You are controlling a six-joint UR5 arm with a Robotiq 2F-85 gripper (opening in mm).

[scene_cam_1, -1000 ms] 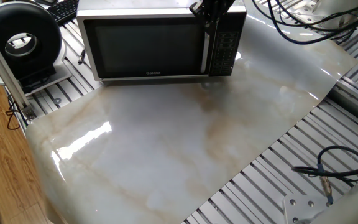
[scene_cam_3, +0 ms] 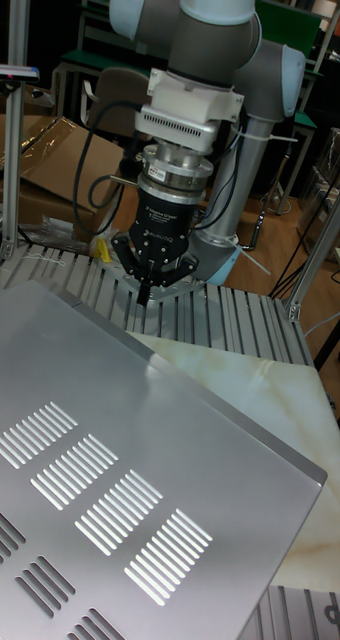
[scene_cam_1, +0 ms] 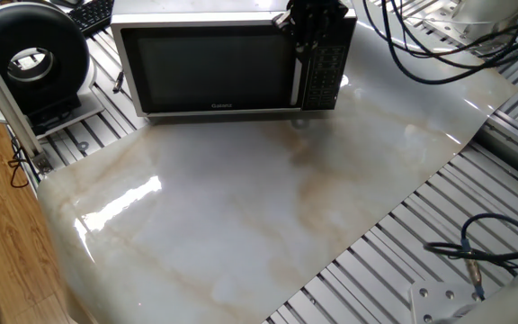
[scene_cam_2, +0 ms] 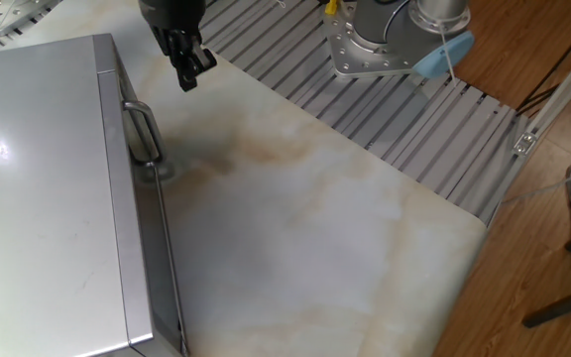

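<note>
A silver microwave with a black glass front (scene_cam_1: 218,67) stands at the back of the marbled sheet, its door closed. Its vertical handle (scene_cam_1: 298,74) is at the door's right side, beside the dark keypad. From the side, the handle (scene_cam_2: 147,131) juts out of the front as a metal loop. My gripper (scene_cam_1: 303,43) hangs in front of the microwave's upper right part in exterior view 1. Exterior view 2 shows the gripper (scene_cam_2: 194,77) apart from the handle, pointing down. In exterior view 3 the gripper (scene_cam_3: 146,290) has its fingertips together, with nothing visible between them.
The marbled sheet (scene_cam_1: 223,216) is clear in front of the microwave. A black ring-shaped device (scene_cam_1: 31,63) stands at the left. Black cables (scene_cam_1: 439,70) loop at the upper right, and slatted metal (scene_cam_1: 394,247) borders the sheet.
The gripper has shifted slightly and turned in front of the microwave's upper right, and its fingers look closer together. The microwave and its door have not moved.
</note>
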